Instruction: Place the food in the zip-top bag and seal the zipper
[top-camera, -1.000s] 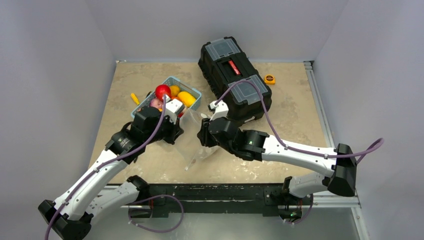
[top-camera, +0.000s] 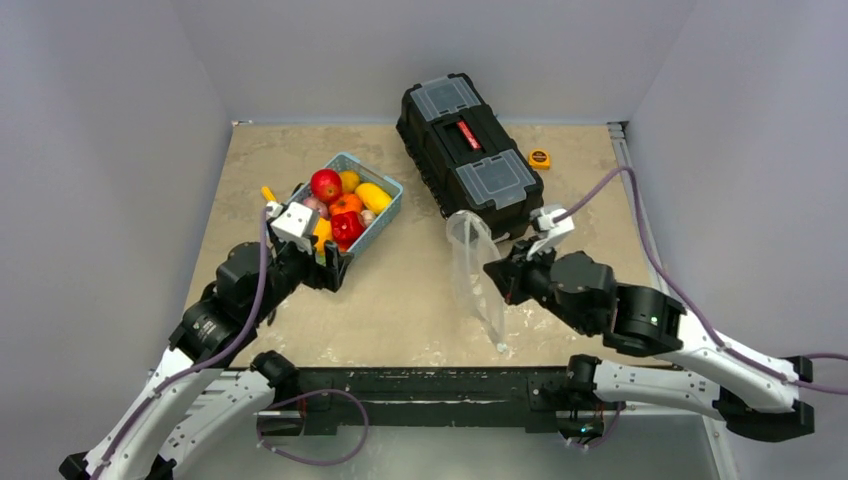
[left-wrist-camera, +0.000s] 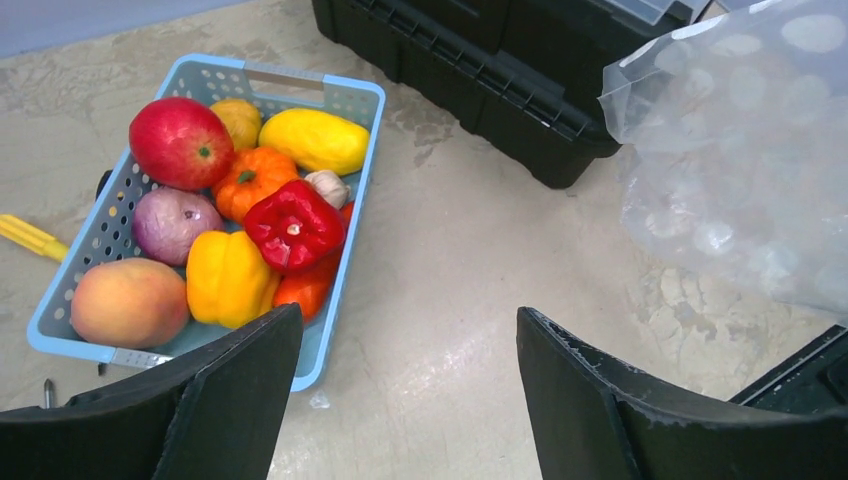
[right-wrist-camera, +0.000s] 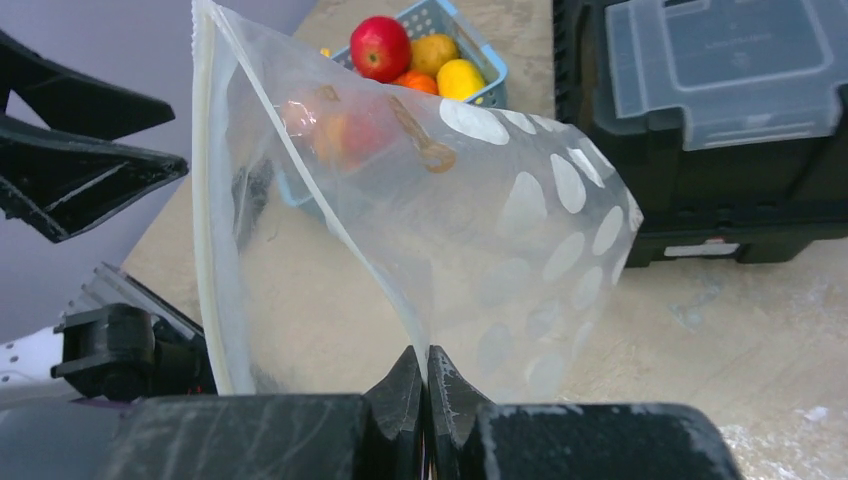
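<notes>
A blue basket (left-wrist-camera: 340, 300) of food stands at the left of the table: red apple (left-wrist-camera: 180, 140), yellow pepper (left-wrist-camera: 225, 280), red pepper (left-wrist-camera: 295, 225), peach (left-wrist-camera: 128, 300), onion (left-wrist-camera: 175, 225) and more. My right gripper is shut on the edge of the translucent zip bag (top-camera: 472, 270), which hangs upright right of the basket, its zipper strip at one side in the right wrist view. My left gripper is open above the table beside the basket, nothing between its fingers.
A black toolbox (top-camera: 445, 140) stands at the back, with a tape measure (top-camera: 539, 159) to its right. A yellow-handled tool (left-wrist-camera: 30, 235) lies left of the basket. The table between basket and bag is clear.
My right gripper has moved to the right with the bag, away from my left gripper, which has shifted left toward the basket and no longer meets the bag.
</notes>
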